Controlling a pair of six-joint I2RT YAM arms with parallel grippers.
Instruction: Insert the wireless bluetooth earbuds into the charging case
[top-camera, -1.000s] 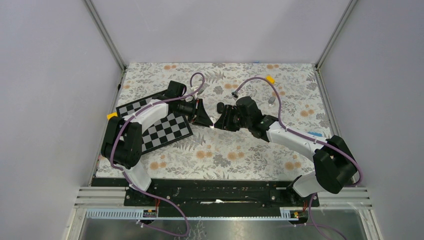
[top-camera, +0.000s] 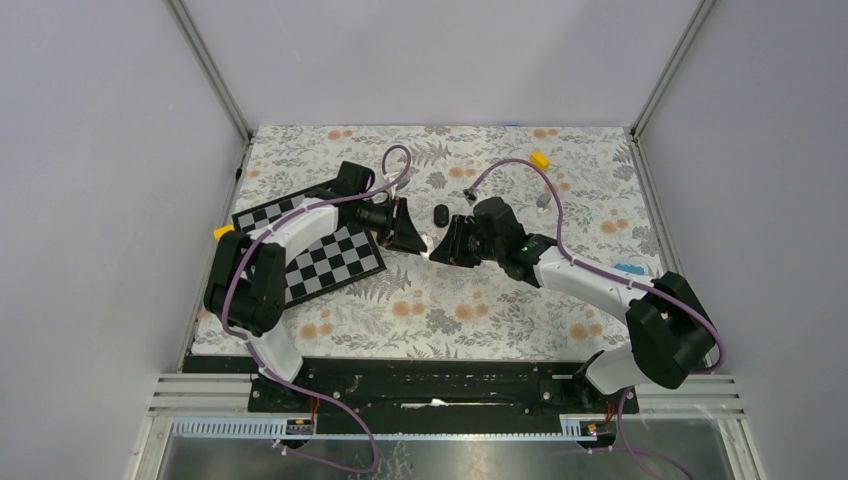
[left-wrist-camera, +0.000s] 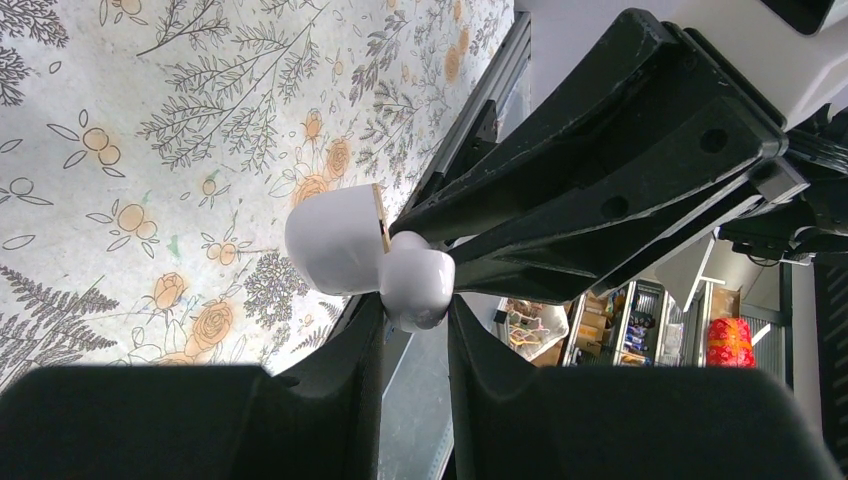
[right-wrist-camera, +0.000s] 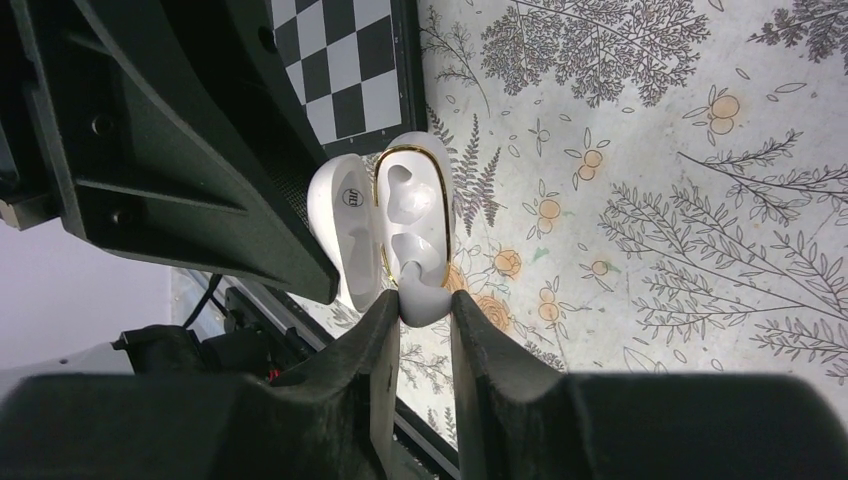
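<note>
The white charging case (right-wrist-camera: 410, 195) is open, lid hinged aside, between the two grippers at the table's middle. My left gripper (top-camera: 418, 247) is shut on the case; its fingers show behind it in the right wrist view. My right gripper is shut on a white earbud (right-wrist-camera: 425, 298), whose stem reaches into the lower socket of the case. The upper socket is empty. In the left wrist view the case (left-wrist-camera: 330, 240) hides part of the earbud.
A checkered board (top-camera: 335, 265) lies under the left arm. A small black object (top-camera: 441, 214) sits just behind the grippers. A yellow block (top-camera: 540, 159) is at the back right. The front middle of the table is clear.
My right gripper has shifted very slightly toward the front and right since about a second ago. The left arm looks nearly unchanged.
</note>
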